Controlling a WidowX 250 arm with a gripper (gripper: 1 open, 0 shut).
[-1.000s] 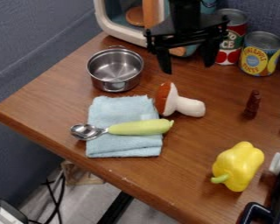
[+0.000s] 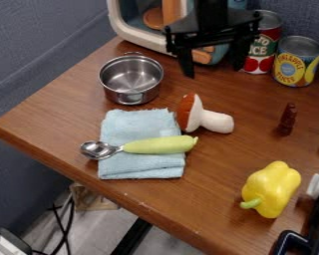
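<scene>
My black gripper [image 2: 213, 55] hangs at the top centre of the camera view, above the table in front of a toy oven, its fingers apart and nothing seen between them. Below it lie a mushroom toy [image 2: 213, 121] with a red cap and a steel pot [image 2: 131, 92] to the left. A scoop with a pale green handle [image 2: 156, 145] rests across a folded light blue cloth [image 2: 139, 168]. A yellow pepper [image 2: 267, 188] sits at the front right.
Two cans, a red one [image 2: 259, 52] and a yellow one [image 2: 294, 66], stand at the back right. A small brown bottle [image 2: 287, 120] stands right of the mushroom. The wooden table [image 2: 63, 129] is clear at left, with its edge dropping to the floor. Black objects sit at the right edge.
My gripper has shifted slightly upward over the last second. The objects on the table have not visibly moved.
</scene>
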